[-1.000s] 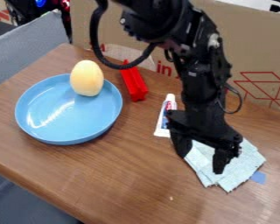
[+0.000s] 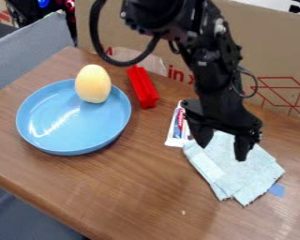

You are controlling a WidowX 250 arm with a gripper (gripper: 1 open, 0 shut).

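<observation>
My black gripper (image 2: 223, 142) is lowered over a folded pale blue-white cloth (image 2: 246, 176) on the right of the wooden table, its fingers apart at the cloth's back part. Whether they touch the cloth is hard to tell. A white tube with red and blue print (image 2: 178, 133) lies just left of the gripper, partly hidden behind the arm.
A blue plate (image 2: 65, 122) sits at the left, with a pale yellow egg-shaped object (image 2: 93, 84) at its back edge. A red object (image 2: 142, 88) lies behind. A cardboard wall (image 2: 272, 56) bounds the back. The front middle of the table (image 2: 140, 197) is clear.
My gripper has shifted back, toward the rear of the cloth, uncovering more of the cloth's front. The plate, egg-shaped object and red object have not moved.
</observation>
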